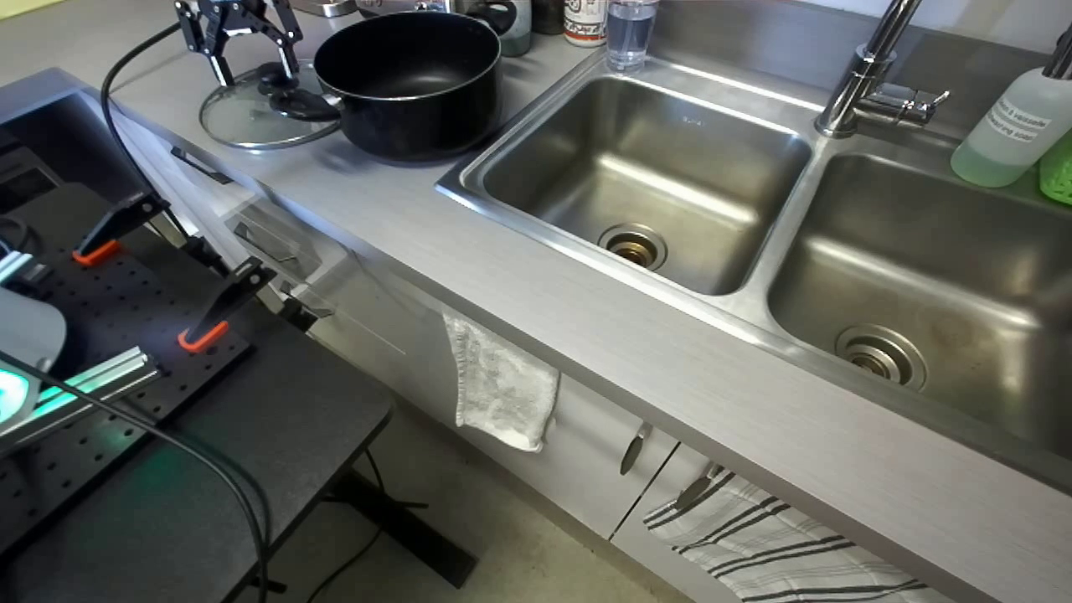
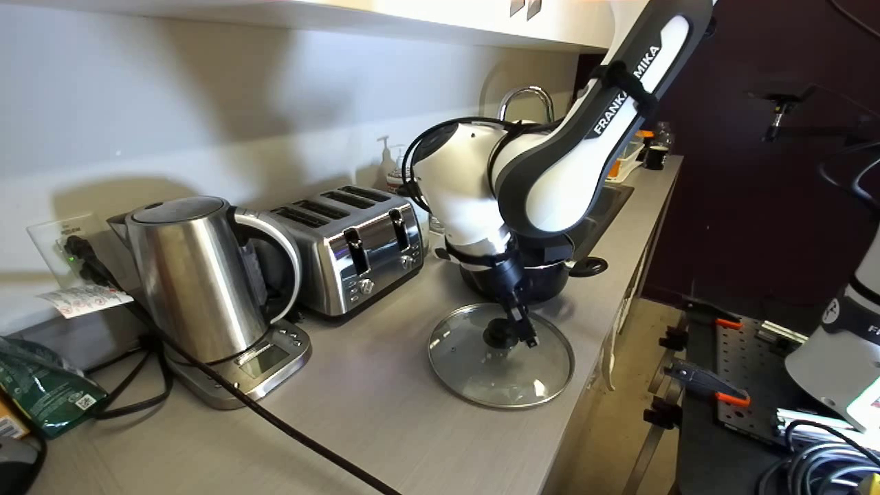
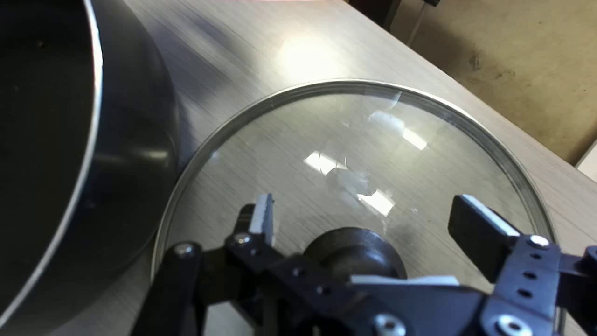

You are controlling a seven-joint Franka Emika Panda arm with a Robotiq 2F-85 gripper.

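A glass lid with a metal rim and a black knob lies flat on the counter. Beside it stands a black pot, empty inside as far as it shows, one handle pointing over the lid in exterior view 1. My gripper is low over the lid, its fingers wide open on either side of the knob. The wrist view shows one of its fingers towards the lid's right and the other on the pot side, with a clear gap around the knob. Nothing is held.
Behind the lid stand a steel toaster and a kettle on its base. A double sink lies beyond the pot. The counter's front edge is close to the lid. A black cable crosses the counter.
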